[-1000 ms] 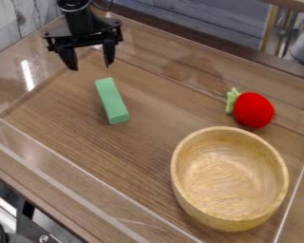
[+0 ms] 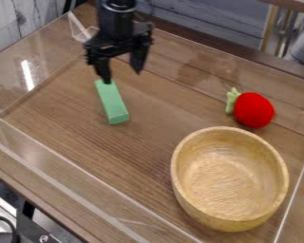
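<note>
The black gripper [image 2: 117,63] is at the upper middle, open and slightly blurred, with its fingers spread just above a green block [image 2: 111,102]. The green block lies lengthwise on the wooden table, its top end toward the gripper. Nothing shows between the fingers.
A red strawberry-like object [image 2: 253,110] with a green top lies at the right. A large empty wooden bowl [image 2: 228,177] sits at the lower right. The left and lower-left parts of the table [image 2: 79,161] are clear apart from cables at the lower-left corner.
The gripper has moved to the right from the upper left, coming over the area above the green block. The block, strawberry and bowl have not moved.
</note>
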